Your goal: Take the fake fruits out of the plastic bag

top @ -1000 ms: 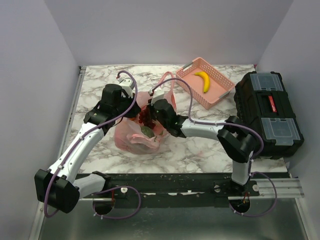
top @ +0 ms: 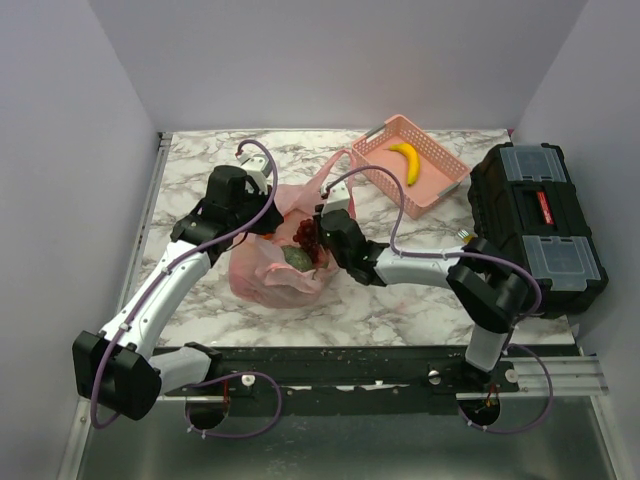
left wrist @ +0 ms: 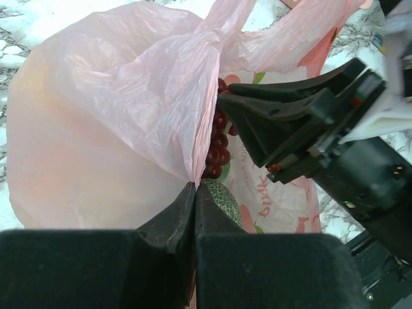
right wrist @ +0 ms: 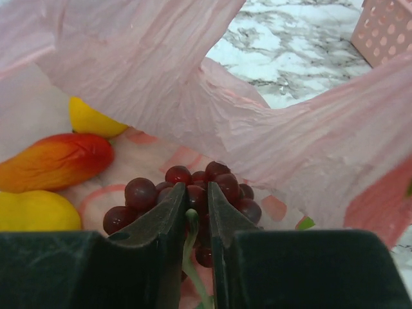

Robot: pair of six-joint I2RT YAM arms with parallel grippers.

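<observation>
My left gripper is shut on a fold of the pink plastic bag (left wrist: 122,109), pulling its wall up. My right gripper is inside the bag mouth, its fingers only slightly apart. Between them runs the green stem of the red grapes (right wrist: 138,193), with a narrow gap beside it. The grapes (top: 307,238) lie in the bag under the right fingertips. Left of them in the right wrist view are a red-orange mango (right wrist: 58,161) and yellow fruit (right wrist: 38,211). A dark green textured fruit (top: 297,258) rests nearer the bag's front, partly hidden in the left wrist view.
A pink basket (top: 440,190) holding a banana (top: 407,162) stands at the back right. The black toolbox (top: 540,225) takes up the right edge. Bare marble table lies in front of the bag and at the back left.
My right gripper has shifted to the right and, lately, toward the front of the table. The grapes have moved rightward with it inside the bag. The left gripper is nearly still.
</observation>
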